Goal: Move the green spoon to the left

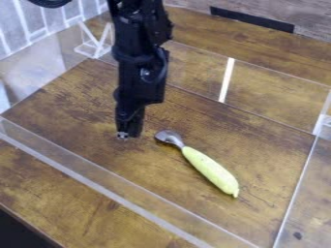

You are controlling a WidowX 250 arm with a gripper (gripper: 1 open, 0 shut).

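Note:
The spoon, with a pale green handle (211, 171) and a small metal bowl, lies on the wooden table right of centre. It slants from its bowl at the upper left to its handle end at the lower right. My black gripper (127, 133) points down to the left of the bowl, low over the wood and apart from the spoon. Its dark fingers blend together, so how far apart they stand is unclear. No object shows at the fingertips.
Clear low walls border the wooden surface (77, 136), with one running along the front left. A white wire piece (95, 42) stands at the back left. Bare wood lies left of the gripper and in front of it.

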